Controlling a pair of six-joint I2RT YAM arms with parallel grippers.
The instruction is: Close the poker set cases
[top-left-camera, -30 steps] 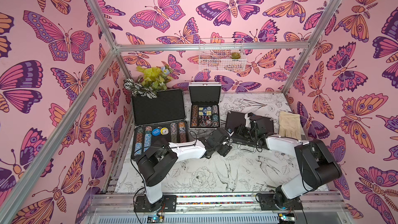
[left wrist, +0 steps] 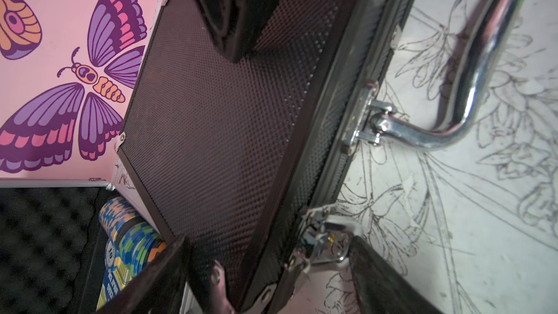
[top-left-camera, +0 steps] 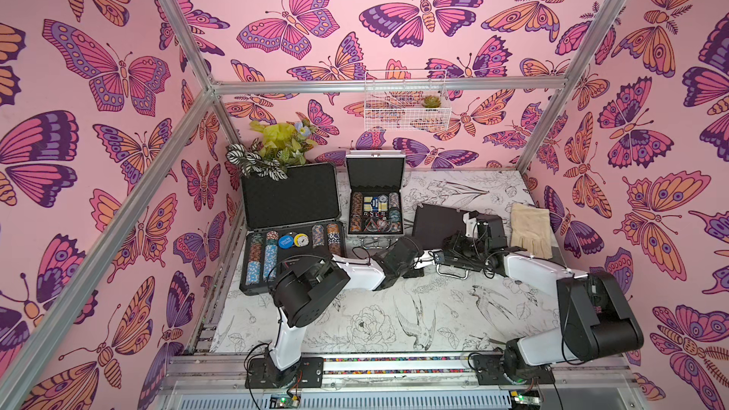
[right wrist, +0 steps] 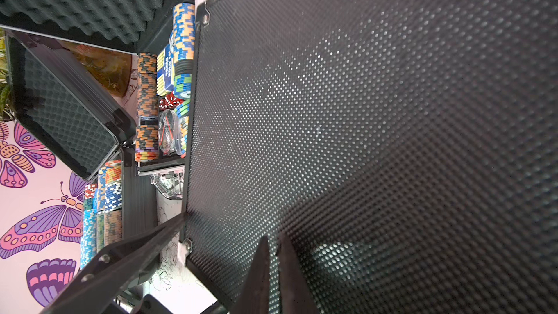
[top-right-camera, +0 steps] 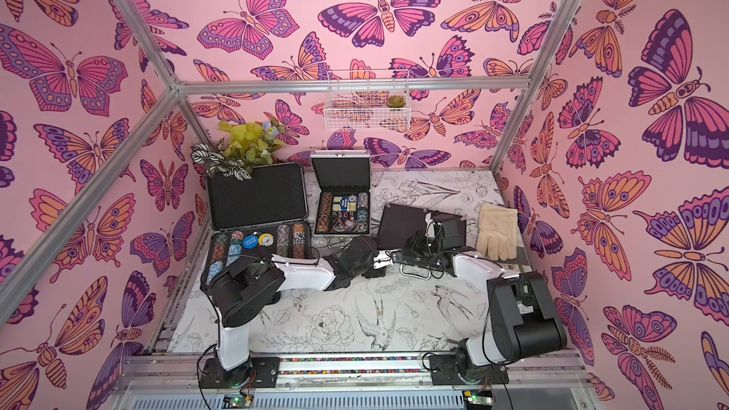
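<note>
At the right, a black textured case (right wrist: pixel 377 110) has its lid down. My left gripper is open at that case's front left corner. A metal latch (left wrist: pixel 328 244) stands out from its front edge, between the spread fingers or just beyond them. The right gripper is shut over the lid, with nothing showing between its fingers; whether it touches the lid is unclear. A small case (top-left-camera: pixel 377 163) in the middle stands open, filled with chips, cards and dice. On the left, a large case (top-left-camera: pixel 291 195) also has its lid up, its front partly hidden by my left arm.
Beige gloves (top-left-camera: pixel 530 231) lie right of the closed-lid case. A plant (top-left-camera: pixel 284 144) stands behind the large case, and a wire basket (top-left-camera: pixel 406 117) hangs on the back wall. The front table area is clear. The case's handle (left wrist: pixel 465 93) projects forward.
My left gripper has moved right, up to the closed-lid case's front left corner. The right arm has shifted right over the lid. Both open cases are unchanged.
</note>
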